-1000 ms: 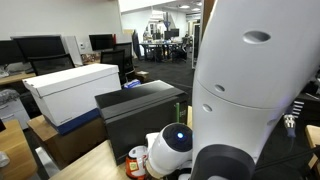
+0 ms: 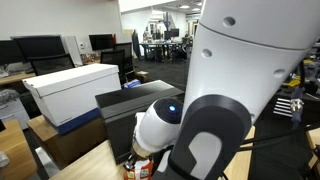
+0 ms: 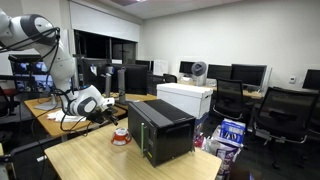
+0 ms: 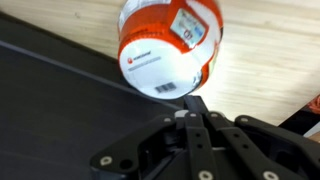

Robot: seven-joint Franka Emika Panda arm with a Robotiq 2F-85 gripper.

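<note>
A red and white round container (image 4: 170,45) rests on the pale wooden table (image 4: 262,62), beside a dark box (image 4: 60,110). My gripper is shut, its tips just below the container in the wrist view, with nothing visible between them. In exterior view 2 the container (image 3: 121,136) stands left of the dark box (image 3: 168,131), and the gripper (image 3: 113,121) is near it, up and to its left. Only a small red part of the container (image 2: 139,171) shows in exterior view 1, where the arm covers the fingertips.
A white storage box (image 2: 75,90) sits behind the dark box. Colourful packages (image 3: 232,132) stand beyond the box's right side. Bare table (image 3: 90,160) lies open in front of the arm. Something orange (image 4: 315,104) shows at the wrist view's right edge.
The arm has shifted left and upward in exterior view 1, covering more of the dark box. The container's visible red part appears a little lower there than a second ago.
</note>
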